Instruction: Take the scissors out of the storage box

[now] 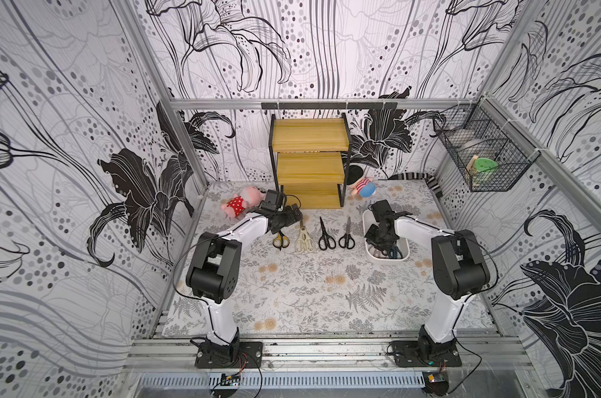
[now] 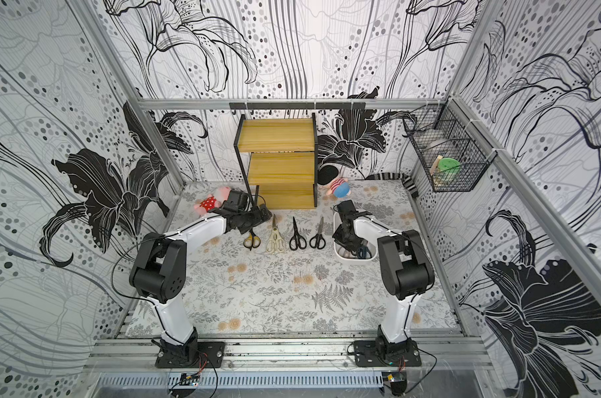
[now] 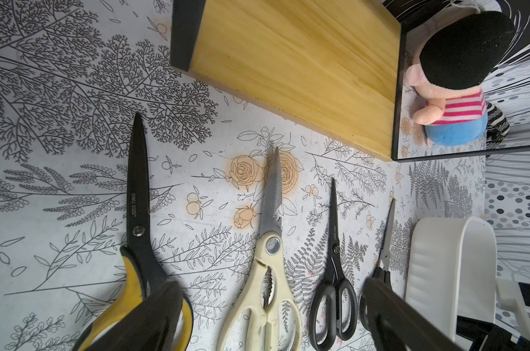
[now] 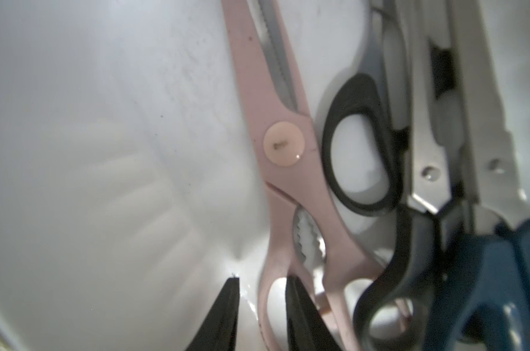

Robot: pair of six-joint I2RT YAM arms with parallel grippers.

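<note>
The white storage box [image 1: 400, 254] holds pink scissors [image 4: 282, 163], black-handled scissors [image 4: 417, 257] and blue-handled scissors [image 4: 478, 280], plus another black pair [image 4: 344, 99]. My right gripper is inside the box, open, its fingertips at the pink handle loops. My left gripper hangs open above a row on the table: yellow-black [image 3: 139, 245], cream [image 3: 265, 275], black [image 3: 332, 275] and another black-handled scissors [image 3: 382, 257].
A wooden three-tier shelf [image 1: 310, 136] stands at the back, with plush toys [image 1: 237, 205] either side. A wire basket [image 1: 486, 159] hangs on the right. The table's front middle is clear.
</note>
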